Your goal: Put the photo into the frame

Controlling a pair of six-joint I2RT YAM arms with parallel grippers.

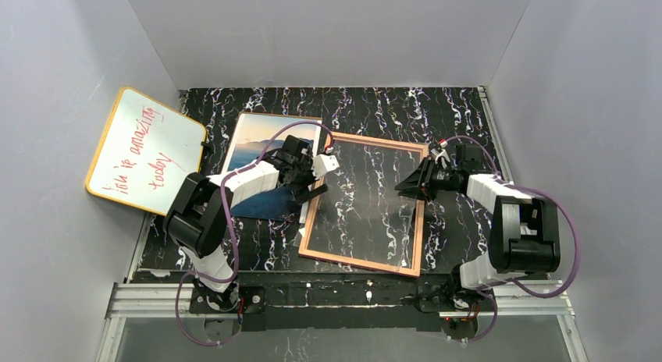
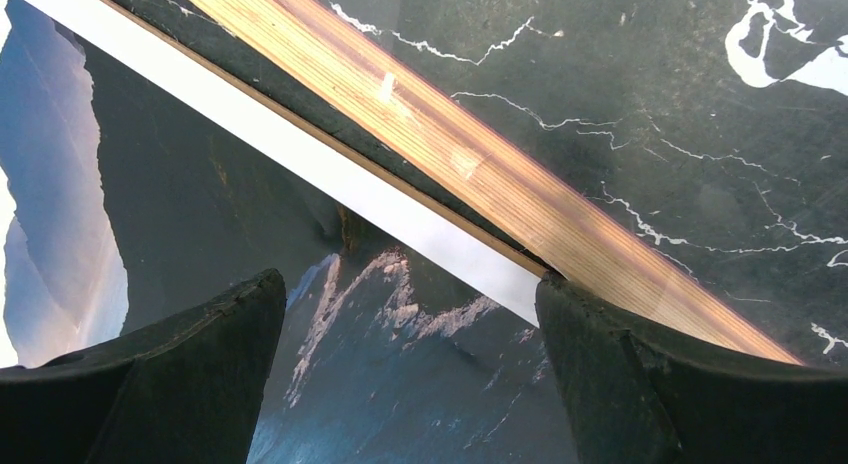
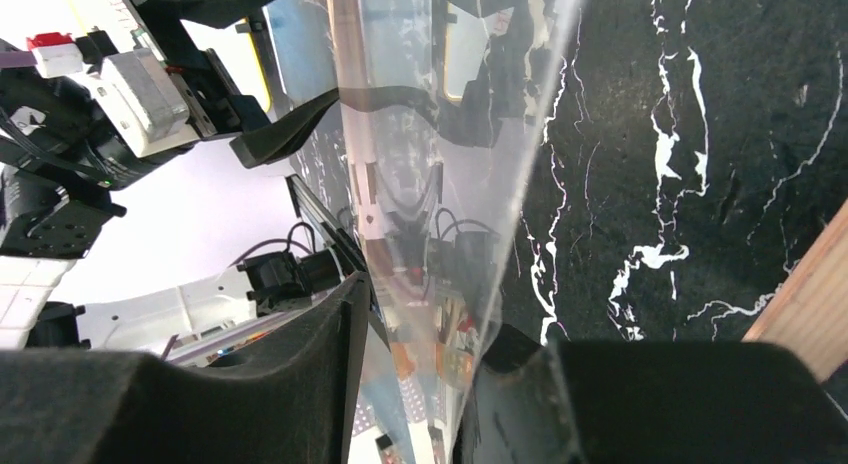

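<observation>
The photo (image 1: 269,202), a seascape with a white border, lies on the table at left, its right edge alongside the wooden frame (image 1: 363,264). Above that edge my left gripper stands open, nothing held; one fingertip is close to the border and the frame's rail. At the frame's right rail, my right gripper (image 1: 414,189) is part open. A clear sheet (image 3: 450,174) rises between its fingers in the right wrist view, edge-on and reflecting the left arm. Whether both fingers touch the sheet cannot be told.
A whiteboard (image 1: 146,151) with red writing leans at the far left. Black marbled table (image 1: 375,108) shows behind the frame, and clear room lies to its right. Grey walls close in the sides and back.
</observation>
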